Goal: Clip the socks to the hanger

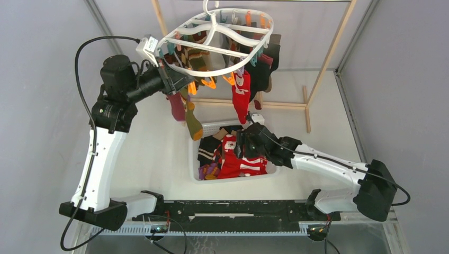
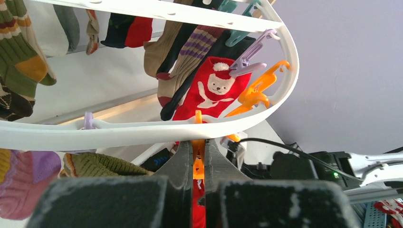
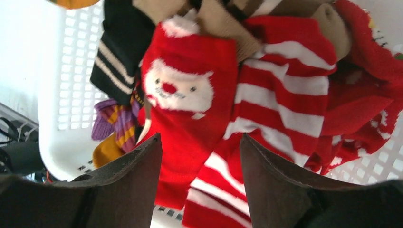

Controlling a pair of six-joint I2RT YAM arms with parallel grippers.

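The white hanger carries many socks and colored clips. My left gripper is shut on an orange clip at the hanger's front rim. A red bear sock hangs at the right side. My right gripper points down over the basket, part open with nothing held between its fingers. Below it lie a red Santa sock, red-white striped socks and dark socks.
The white basket sits on the table under the hanger. A wooden rack stands behind. Bare table lies to either side of the basket.
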